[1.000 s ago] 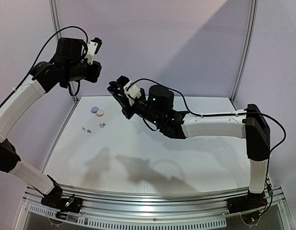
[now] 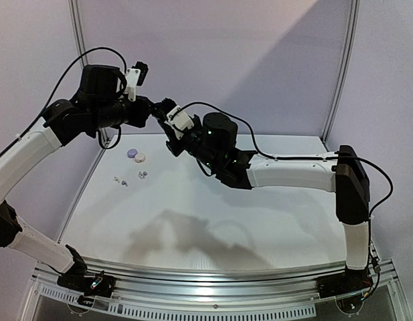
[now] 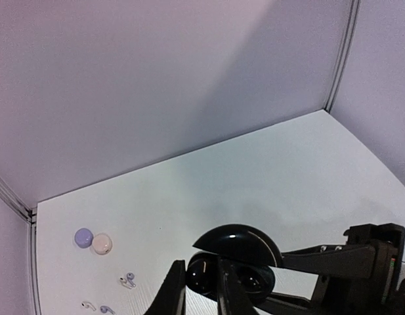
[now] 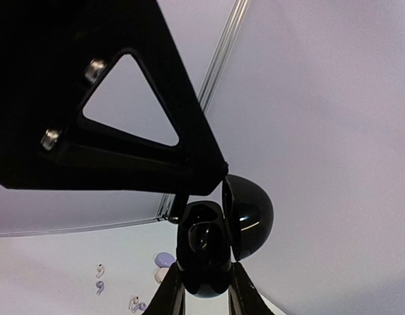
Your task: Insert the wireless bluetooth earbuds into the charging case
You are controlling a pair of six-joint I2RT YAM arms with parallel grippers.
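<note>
A shiny black charging case with its lid raised is in my right gripper, which is shut on its lower part; the rounded lid (image 4: 250,216) sticks out to the right in the right wrist view. My left gripper has come up to the case, its narrow fingers (image 3: 168,289) overlapping the left end of the case's lower half in the left wrist view. Everything there is black on black, so what lies between those fingertips is hard to make out. From above, both grippers meet over the table's far left, and the case hardly shows.
A purple round case (image 2: 132,153) and a cream one (image 2: 140,158) lie together on the table's far left. Several small light earbuds (image 2: 142,174) are scattered just in front of them. The table's middle and right (image 2: 286,221) are bare.
My left gripper, apart from the right one before, has moved right and down until the two meet. The right arm has shifted slightly to the left.
</note>
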